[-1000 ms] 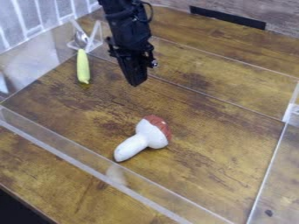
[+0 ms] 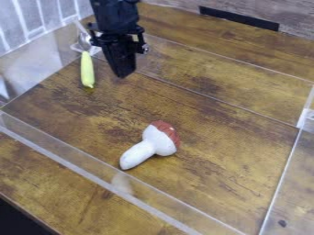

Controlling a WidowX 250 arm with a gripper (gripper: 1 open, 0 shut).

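My black gripper (image 2: 120, 62) hangs at the top left over the wooden table, just right of a slim pale yellow-green object (image 2: 87, 71); whether its fingers are open or shut is not clear. A white toy mushroom (image 2: 146, 150) with a red-speckled cap lies on its side in the lower middle.
A clear low wall (image 2: 51, 138) runs along the near left, and another (image 2: 289, 174) along the right. A white brick wall stands at the back left. The middle and right of the table are otherwise clear.
The gripper has shifted left, toward the yellow-green object. The mushroom and the yellow-green object look unmoved.
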